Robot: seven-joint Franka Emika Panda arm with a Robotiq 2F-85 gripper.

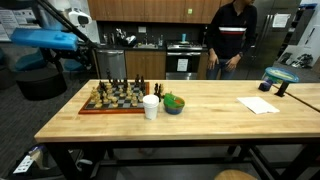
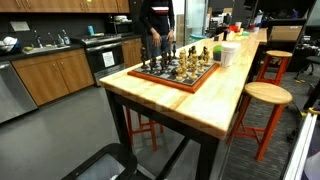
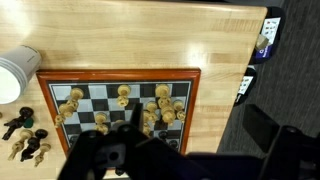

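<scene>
A chessboard (image 1: 114,98) with a red-brown border lies at the left of the wooden table, gold and black pieces standing on it. In the wrist view, the board (image 3: 120,75) is seen from above, with several gold pieces (image 3: 123,91) on its near-side squares; the rest is hidden behind my gripper. My gripper is open above the board and its edge, its dark fingers wide apart, with nothing seen held between them. In the first exterior view, the arm (image 1: 47,38) hangs over the table's left end, clear of the pieces.
Beside the board stand a white cup (image 1: 151,106) and a green-filled bowl (image 1: 173,104). Dark and gold pieces (image 3: 27,142) lie off the board below the cup. A white sheet (image 1: 258,104) lies to the right; mid-table is bare. A person (image 1: 235,35) stands behind the table.
</scene>
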